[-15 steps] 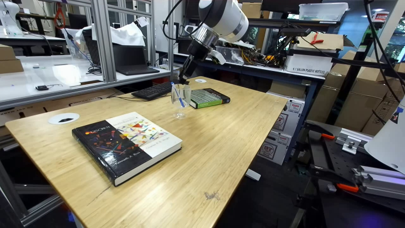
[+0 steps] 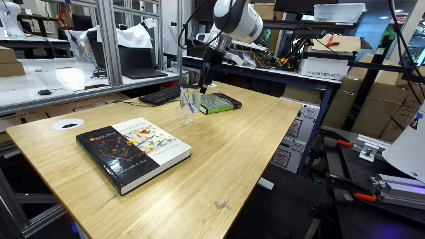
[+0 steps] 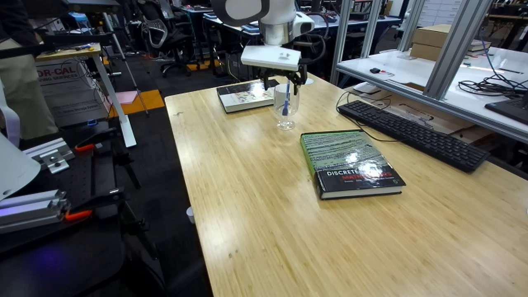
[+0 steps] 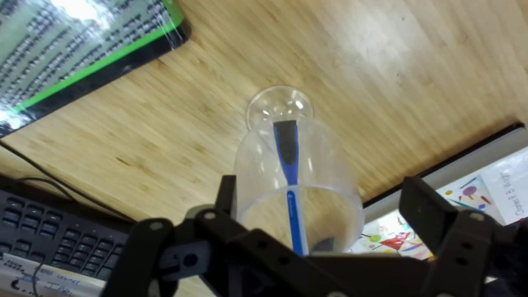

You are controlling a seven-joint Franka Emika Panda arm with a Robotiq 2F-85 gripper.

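A clear stemmed glass (image 2: 186,104) stands upright on the wooden table, holding a blue stick-like item (image 4: 292,193) with a dark end that leans inside it. In the wrist view the bowl of the glass (image 4: 326,163) lies ahead of and partly between the fingers of my gripper, which is open wide. Seen in exterior view 2, the gripper (image 3: 282,84) hangs at the height of the glass's rim. Whether a finger touches the glass I cannot tell.
A black and white book (image 2: 135,153) and a green and black book (image 3: 351,163) lie flat on either side of the glass. A black keyboard (image 3: 411,133) with its cable runs along one edge. Much of the table (image 3: 257,222) is bare.
In exterior view 1 the arm has swung to a more upright pose, and the gripper has shifted slightly right. The glass and books have stayed put.
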